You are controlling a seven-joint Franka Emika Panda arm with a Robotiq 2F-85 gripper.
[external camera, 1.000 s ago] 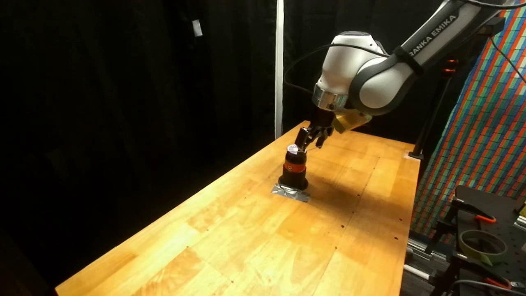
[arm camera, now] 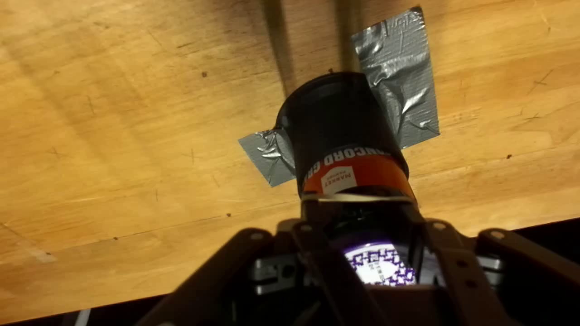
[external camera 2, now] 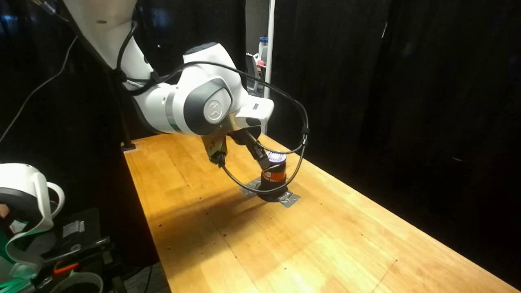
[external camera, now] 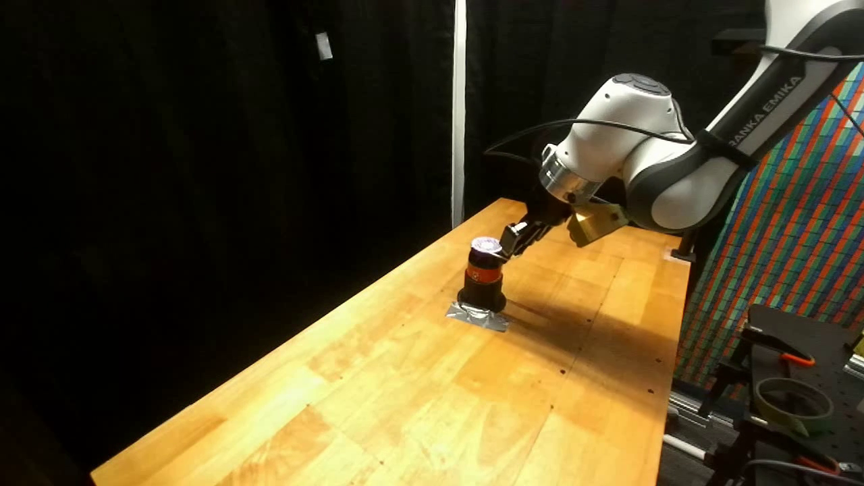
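A dark jar (arm camera: 337, 119) with an orange label and a white-and-purple patterned lid (arm camera: 380, 264) stands upright in a black base on the table. Silver tape (arm camera: 405, 81) holds the base on both sides. Tilted down beside the jar's top is my gripper (external camera: 511, 239), close to the lid's edge in both exterior views. From the wrist, the gripper has its fingers spread apart, with the jar's upper part showing between them. A thin pale strip (arm camera: 359, 198) spans the fingertips; whether the fingers touch the jar cannot be made out.
The wooden table (external camera: 389, 381) is otherwise clear, with wide free room in front of the jar. A loose cable (external camera 2: 234, 180) loops from the arm past the jar. Dark curtain borders the table's far long side. A cart (external camera: 798, 340) with tools stands beside the table.
My arm has shifted back toward its base and lower, and the gripper has tilted from nearly upright above the lid to a slant beside it. The jar and its base stay in place.
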